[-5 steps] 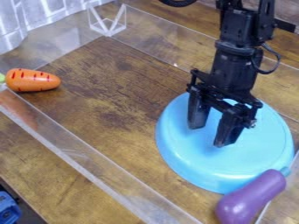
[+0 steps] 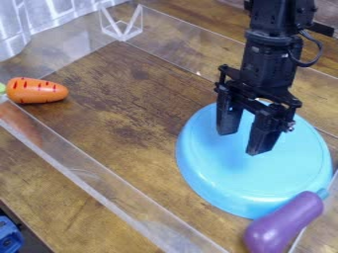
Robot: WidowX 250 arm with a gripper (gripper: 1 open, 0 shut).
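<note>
My black gripper hangs over an upturned light-blue plastic dish or lid on the right of the camera view, its fingers apart with the dish's surface showing between them. A purple toy eggplant lies at the dish's lower right edge. An orange toy carrot lies at the far left.
Clear plastic edging runs along the wooden surface. A white corner bracket stands at the back left, and a blue object shows at the lower left edge. The middle left is clear wood.
My gripper has risen slightly from the blue dish over the last second. The dish, eggplant and carrot stay where they were.
</note>
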